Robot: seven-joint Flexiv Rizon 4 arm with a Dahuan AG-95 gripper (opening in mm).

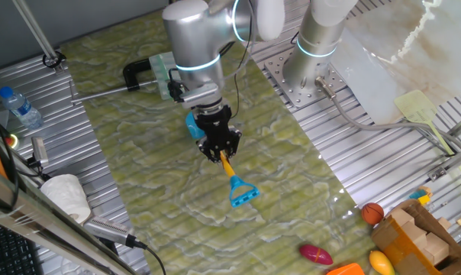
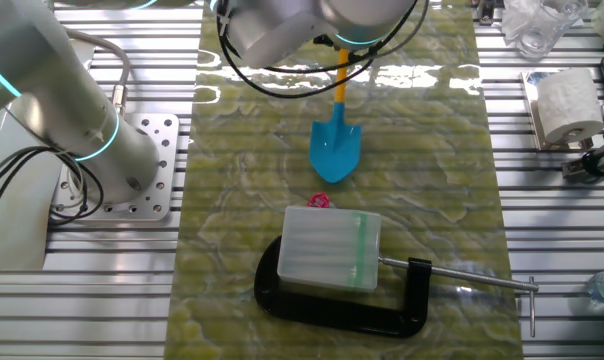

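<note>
A toy shovel with a yellow shaft, a blue D-shaped handle (image 1: 244,192) and a blue blade (image 2: 335,150) extends to both sides of my gripper (image 1: 222,153). The black fingers are shut on the yellow shaft in exterior view 1, with the handle end sticking out toward the front. Behind the gripper a bit of the blue blade shows. In exterior view 2 the arm covers the gripper, while the blade points toward the clear box (image 2: 327,248).
The box rests against a black clamp (image 2: 342,312) with a long screw rod. A cardboard box of blocks (image 1: 414,241), a basketball toy (image 1: 372,213) and a purple-red toy (image 1: 315,253) lie at the front right. Free green mat surrounds the shovel.
</note>
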